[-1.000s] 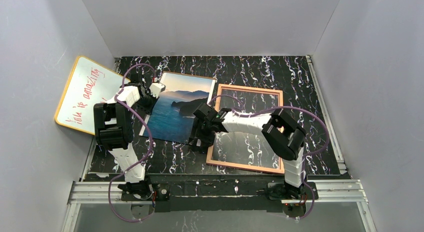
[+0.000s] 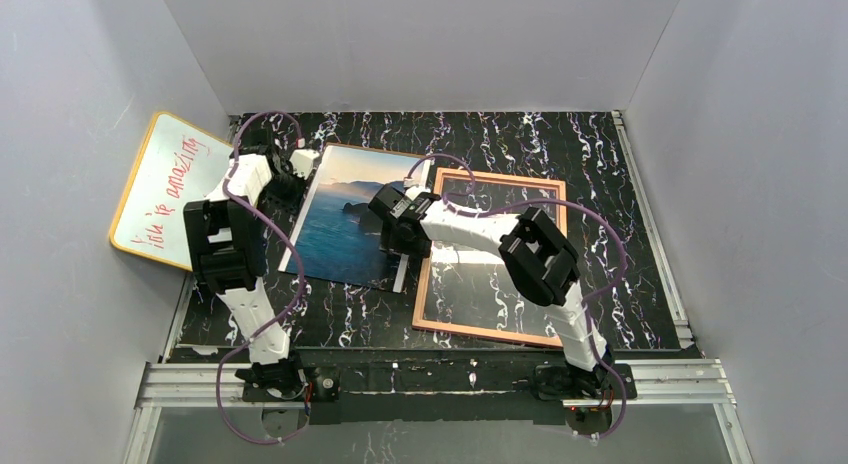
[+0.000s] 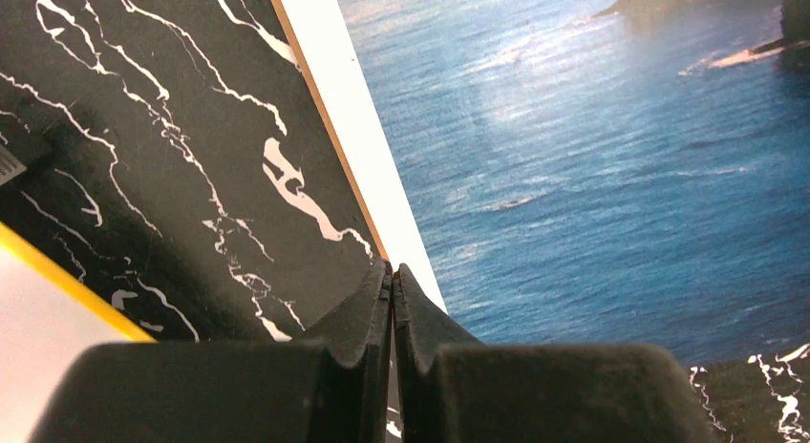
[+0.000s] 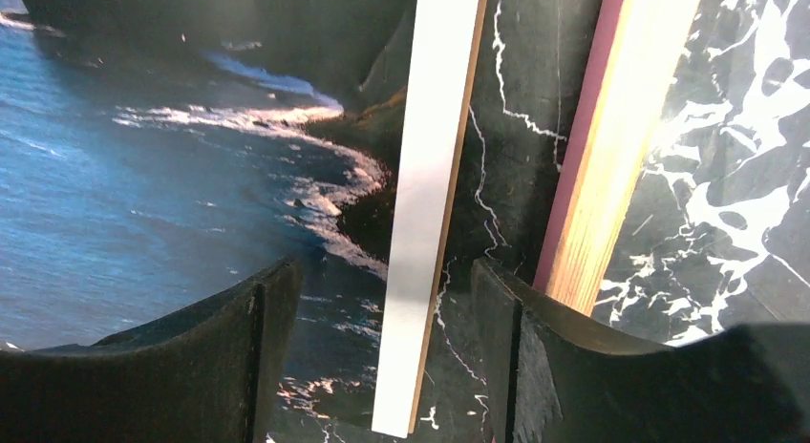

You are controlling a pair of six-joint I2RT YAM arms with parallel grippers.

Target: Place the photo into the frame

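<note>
The photo (image 2: 340, 219), a blue seascape with white strips along its sides, lies on the black marbled table. To its right is the wooden frame (image 2: 490, 334), its near and right sides bare. My right gripper is part open above the photo's right edge; that white strip (image 4: 420, 204) runs between its fingers, which look clear of it. The frame's left bar (image 4: 607, 166) shows just right of this gripper. At the photo's left edge, my left gripper is shut, with nothing visible between its fingertips. My right arm hides part of the photo and frame in the top view.
A whiteboard (image 2: 165, 199) with red writing and a yellow rim leans at the far left, close to my left arm. Only a narrow table strip separates photo and frame. Bare table (image 2: 590, 144) lies behind and right of the frame.
My right gripper has moved from the photo's near right corner farther back along its right edge. The left arm has shifted slightly left and back. Photo and frame look unmoved.
</note>
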